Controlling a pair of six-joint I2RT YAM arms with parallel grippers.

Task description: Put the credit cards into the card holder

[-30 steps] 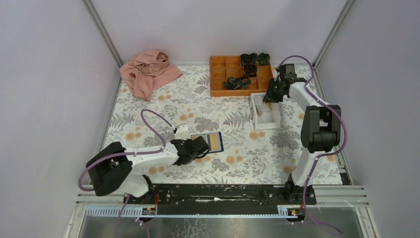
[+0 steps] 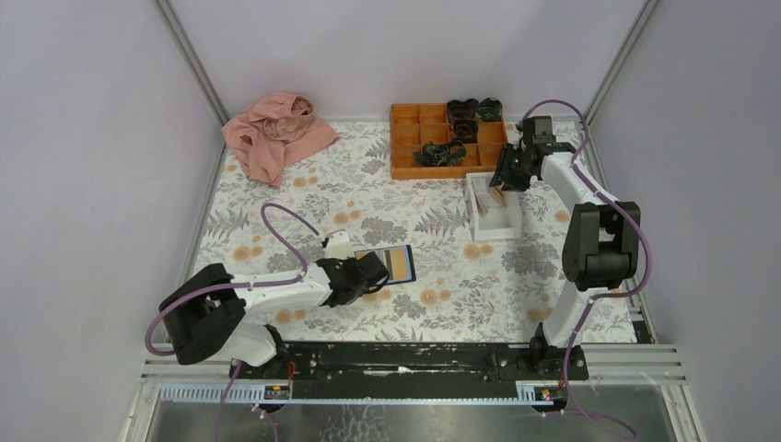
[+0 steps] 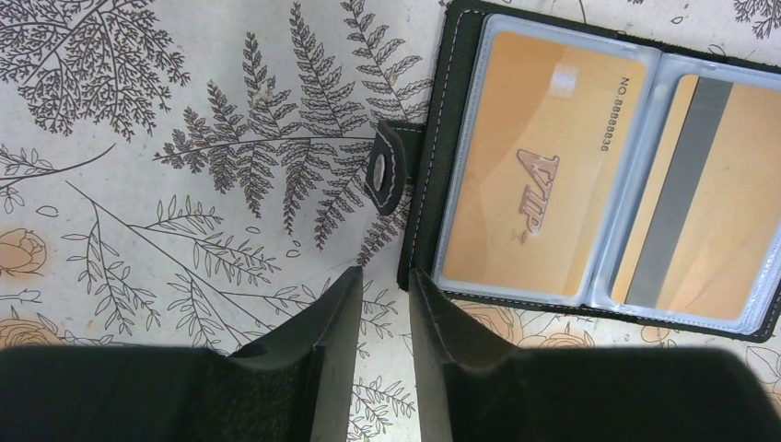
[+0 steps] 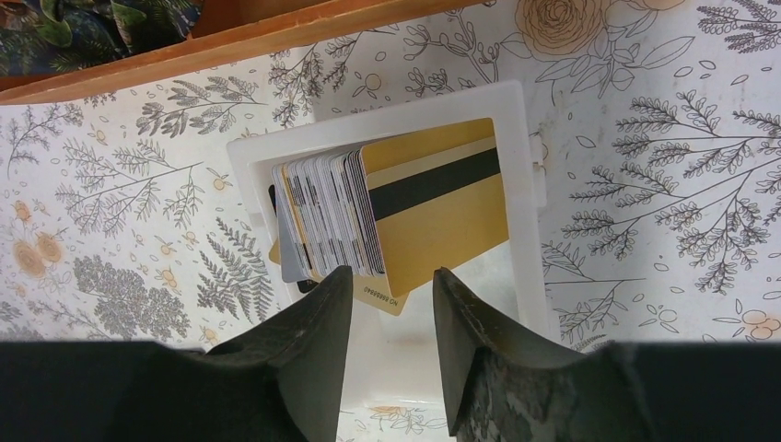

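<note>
The dark card holder (image 3: 428,138) lies spread flat on the table, with a gold card (image 3: 553,166) in one clear pocket and a striped gold card (image 3: 705,193) in the other. My left gripper is above its lower edge, part open, nothing between the fingers. A stack of cards (image 4: 322,216) stands in the white tray (image 4: 534,239), and a gold card with a black stripe (image 4: 451,235) leans beside it. Over the tray, my right gripper is open and empty. From the top view, that arm covers part of the tray.
An orange divided box (image 2: 405,171) with dark rolled items sits behind the tray. A pink cloth (image 2: 276,133) is crumpled at the back left. Clear table lies between the card holder and the tray.
My right arm has shifted slightly to the right and towards the front over the tray. The left arm, card holder and tray look unmoved.
</note>
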